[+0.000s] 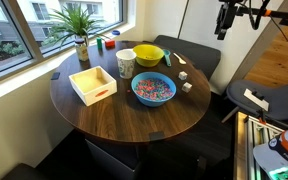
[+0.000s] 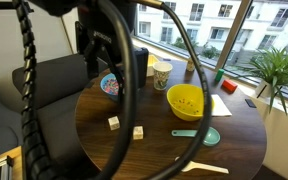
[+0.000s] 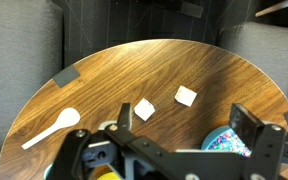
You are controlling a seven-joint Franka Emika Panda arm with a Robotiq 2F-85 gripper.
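Observation:
High above the table's right side hangs my gripper point(image 1: 224, 25). In the wrist view its two dark fingers point(image 3: 242, 122) stand wide apart, with nothing held between them. Two small white cubes lie on the wood below: one cube point(image 3: 186, 96) near the table edge, the other cube point(image 3: 144, 109) to its left. A blue bowl point(image 1: 154, 101) of colourful small pieces stands mid-table; the gripper partly covers it in the wrist view. Farther back is a yellow bowl point(image 2: 187, 106), with a teal ladle point(image 2: 204, 135) and a pale spoon point(image 2: 201, 167) nearby.
A white patterned cup point(image 1: 126, 66) stands between the bowls and a cream open box point(image 1: 93, 94). A potted plant point(image 1: 78, 25) is by the window. Dark chairs point(image 1: 246, 97) surround the round table point(image 1: 119, 122); its near part is bare.

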